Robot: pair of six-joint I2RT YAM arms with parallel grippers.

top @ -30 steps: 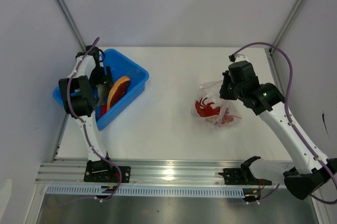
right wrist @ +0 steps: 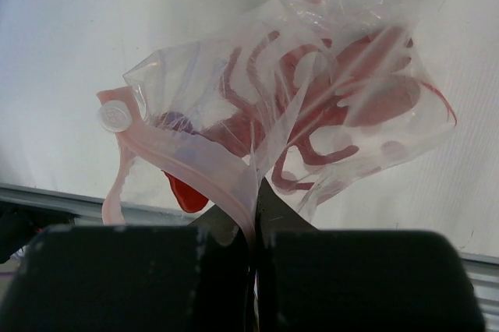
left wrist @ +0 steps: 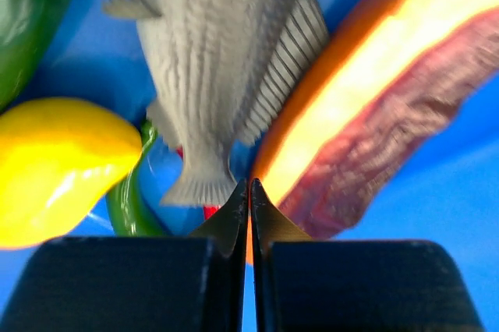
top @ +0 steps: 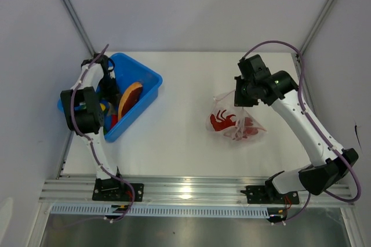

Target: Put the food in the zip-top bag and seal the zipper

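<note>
In the left wrist view a grey toy fish (left wrist: 214, 51) lies in the blue bin, tail toward me. My left gripper is shut with nothing between its fingers, its tips just beside the fish's tail and the sausage bun (left wrist: 351, 106). On the table's right half, the clear zip bag (right wrist: 343, 145) holds a red lobster (top: 222, 121) and another reddish item. My right gripper is shut on the rim of the bag. The bag's mouth gapes at the left, with its white slider (right wrist: 116, 116) at the far end of the pink zip strip.
A yellow lemon (left wrist: 58, 168), a dark green vegetable (left wrist: 27, 24) and a green pepper (left wrist: 132, 203) crowd the fish on its left. The wall of the blue bin (top: 149, 84) surrounds them. Bare tabletop (top: 179, 119) stretches between bin and bag.
My left gripper grabbed at the grey toy fish in the blue bin and missed it. My left gripper has gone from open around the fish's tail end to shut and empty, and the fish is still in the bin. The right arm has shifted slightly left, still holding the bag.
</note>
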